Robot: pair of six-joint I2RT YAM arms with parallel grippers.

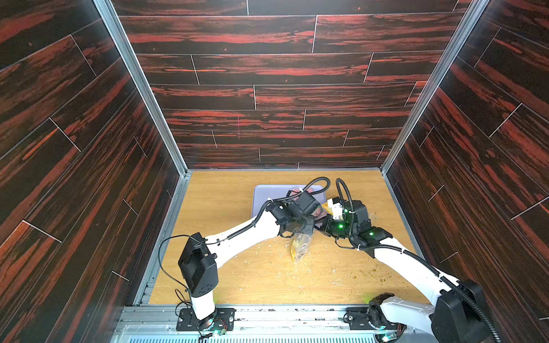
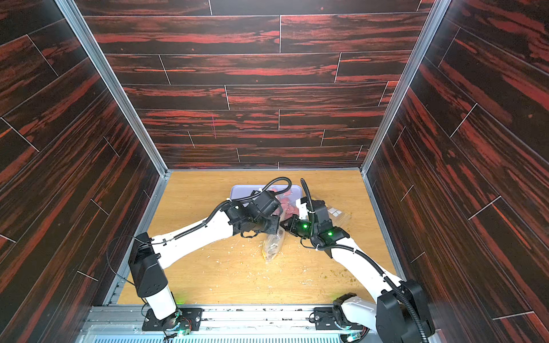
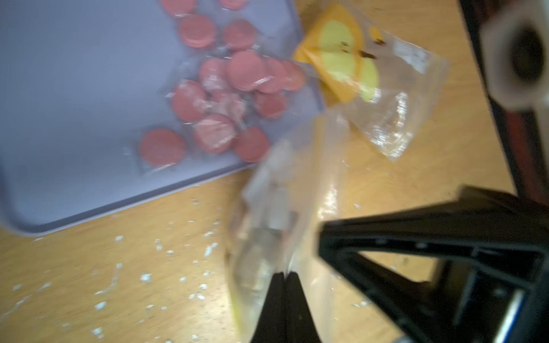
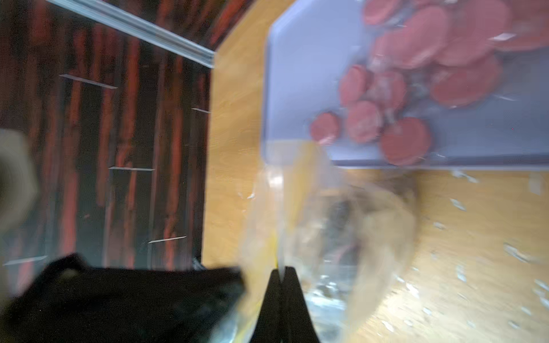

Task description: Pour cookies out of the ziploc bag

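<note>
A clear ziploc bag (image 1: pixel 300 247) with a yellow-printed side hangs between my two grippers, in front of the tray. In the left wrist view my left gripper is shut, and the bag's film (image 3: pixel 327 154) creases in to its fingertips. My right gripper is likewise shut on an edge of the bag (image 4: pixel 371 228). What the bag holds is blurred; no pink cookie shows clearly inside. Several pink round cookies (image 3: pixel 246 69) in clear wrappers lie in the lavender tray (image 3: pixel 74 114), bunched toward its right side.
A second clear bag (image 3: pixel 340 48) with a yellow print lies at the tray's right edge. White crumbs (image 3: pixel 208 250) are scattered over the wooden table (image 1: pixel 217 280). Both arms meet closely over the middle; the table's left side and front are open.
</note>
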